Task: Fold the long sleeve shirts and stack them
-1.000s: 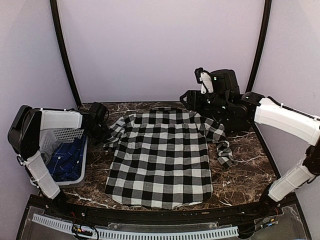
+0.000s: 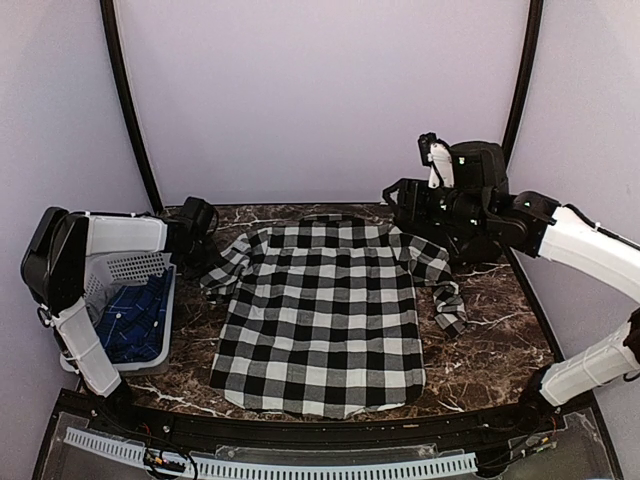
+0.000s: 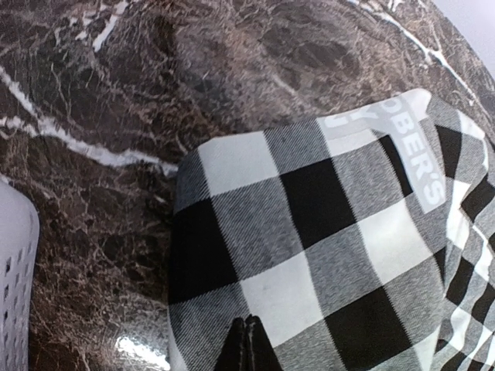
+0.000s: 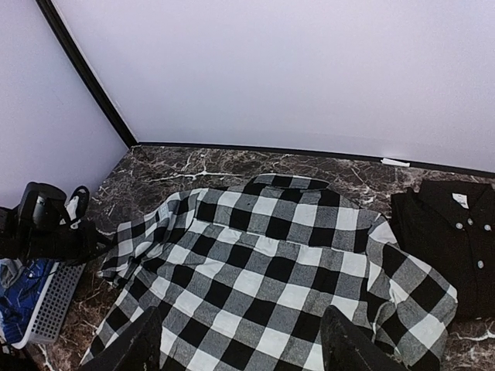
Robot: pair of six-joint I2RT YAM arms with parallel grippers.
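Observation:
A black-and-white checked shirt (image 2: 325,320) lies spread out on the marble table, its collar toward the back wall. Its left sleeve (image 3: 302,239) angles outward, and the end fills much of the left wrist view. Over that sleeve is my left gripper, fingertips together; no cloth is pinched there. The right sleeve (image 4: 418,297) bends down along the shirt's side. My right gripper (image 2: 393,197) hangs above the table near the right shoulder. In the right wrist view its fingers (image 4: 141,340) are wide apart with nothing gripped.
At the left, a white basket (image 2: 168,325) holds a blue checked garment (image 2: 133,322). A folded black buttoned shirt (image 4: 456,239) rests at the back right, mostly hidden by the right arm from above. Bare marble (image 2: 480,375) is free at the front right.
My right arm has moved a little to the right above the table. The left arm has barely shifted, and the checked shirt lies the same. My left gripper closed over the left sleeve, but its fingers came together without catching any cloth.

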